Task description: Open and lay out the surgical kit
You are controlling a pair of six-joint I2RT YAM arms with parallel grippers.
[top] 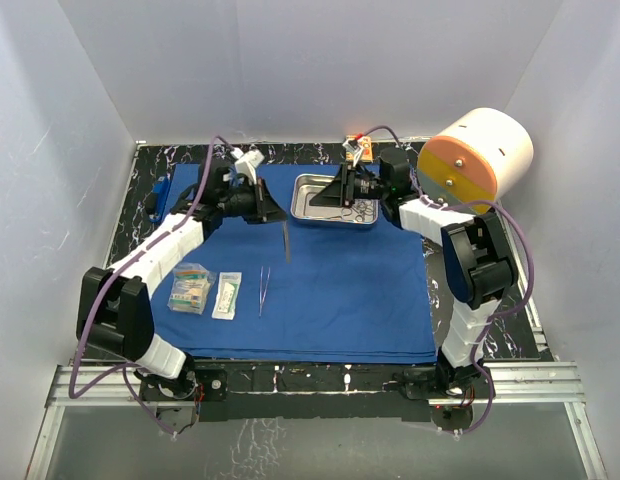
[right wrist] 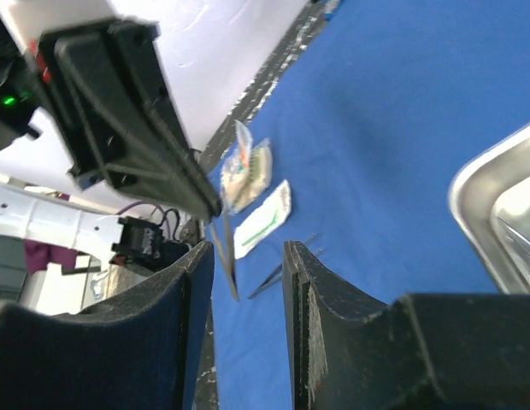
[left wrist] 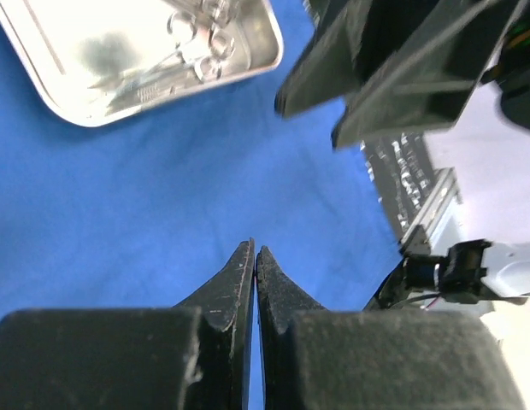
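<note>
A slim metal instrument (top: 286,242) hangs downward from my left gripper (top: 279,215), which is shut on it above the blue cloth (top: 330,300). In the right wrist view the same instrument (right wrist: 228,256) points down from the left fingertips. The left wrist view shows those fingers nearly together, the instrument hard to make out. My right gripper stands open and empty, over the near left part of the metal tray (top: 300,188). Several ring-handled instruments (left wrist: 201,51) lie in that tray. Metal tweezers (top: 263,290) lie on the cloth.
Left of the tweezers lie a white packet (top: 226,296) and a clear bag (top: 191,288). A large cream cylinder (top: 485,155) occupies the back right, and an orange box (top: 360,147) sits behind the tray. The cloth's front centre and right are bare.
</note>
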